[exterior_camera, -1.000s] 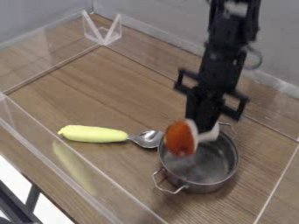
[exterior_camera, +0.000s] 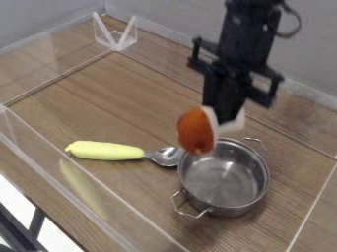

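Note:
The dark robot gripper hangs above the back left rim of a steel pot, blurred, with an orange and white object at its lower end; whether that is held or part of the tool cannot be made out. The pot stands on the wooden surface at the lower right. A yellow corn-like object lies to its left, next to a metal spoon whose head is close to the pot.
A clear V-shaped plastic piece stands at the back left. Clear partitions or walls edge the left and back. The middle and back left of the wooden surface are otherwise free.
The gripper and the orange object were lower over the pot about a second ago, and have since risen toward the pot's back left.

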